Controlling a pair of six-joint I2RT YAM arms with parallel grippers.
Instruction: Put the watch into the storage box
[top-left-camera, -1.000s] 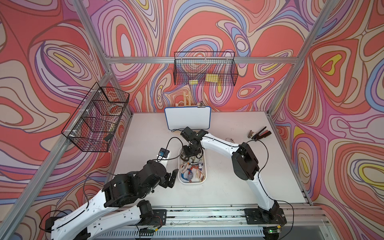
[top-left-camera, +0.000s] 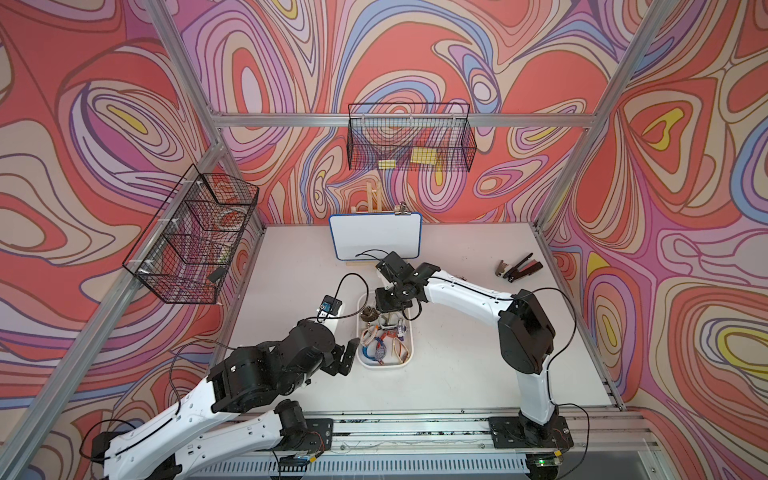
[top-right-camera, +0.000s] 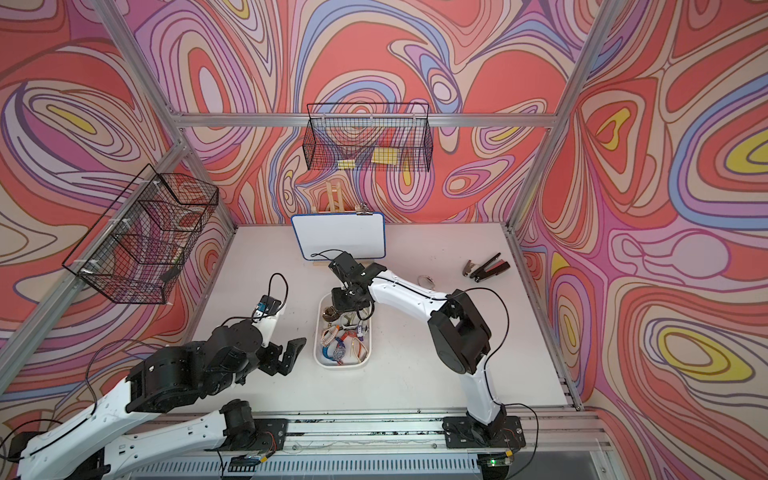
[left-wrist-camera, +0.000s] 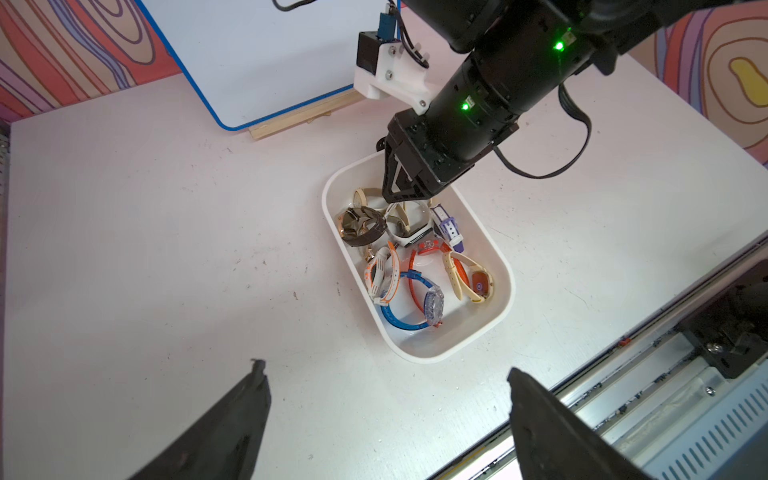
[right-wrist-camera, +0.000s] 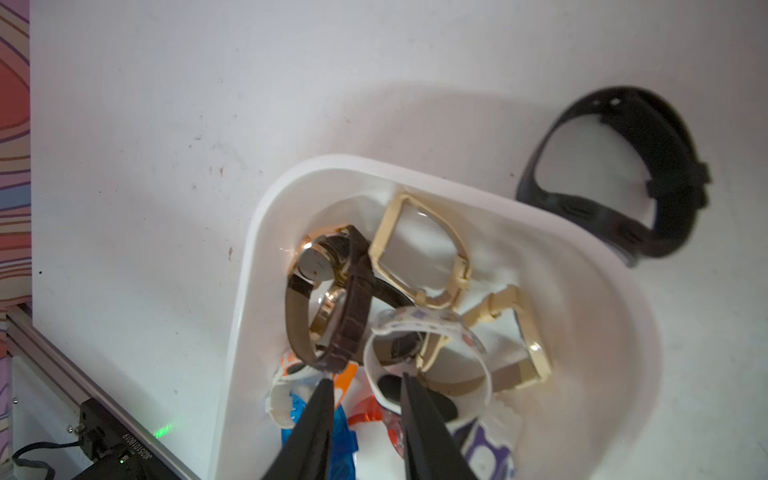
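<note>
A white storage box (left-wrist-camera: 478, 340) stands mid-table with several watches inside, among them a brown one (right-wrist-camera: 352, 312), a blue one (left-wrist-camera: 400, 324) and a white one (right-wrist-camera: 480, 352). In the right wrist view a black watch (right-wrist-camera: 676, 172) lies looped on the table just outside the box, by its rim. My right gripper hangs over the box's far end, its fingers (right-wrist-camera: 318, 424) a small gap apart with nothing held between them. To the left of the box, my left gripper is wide open and empty.
A whiteboard (top-left-camera: 376, 236) stands behind the box. At the back right lie dark stapler-like tools (top-right-camera: 489, 267), with a small ring-shaped item (top-right-camera: 425, 281) nearer the right arm. Wide areas of table on both sides are bare.
My right gripper has risen from the box's far left corner and shifted to the right over the box's far end. The left arm has stayed practically still.
</note>
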